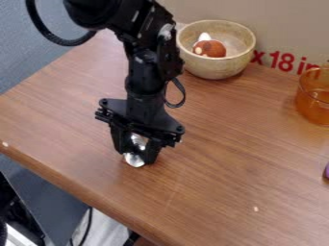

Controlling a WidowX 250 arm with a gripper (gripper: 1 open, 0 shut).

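Note:
The black arm reaches down over the wooden table (232,192), its gripper (139,150) low near the table's left-front part. A small silvery-white object (135,159) lies between and just below the fingers, partly hidden by them; whether the fingers are closed on it is not clear.
A cream bowl (216,61) with a brown round item and something white inside stands at the back. An amber container (313,101) is at the right, with a small purple thing (325,171) at the right edge. The table's middle right is clear; its front-left edge is near the gripper.

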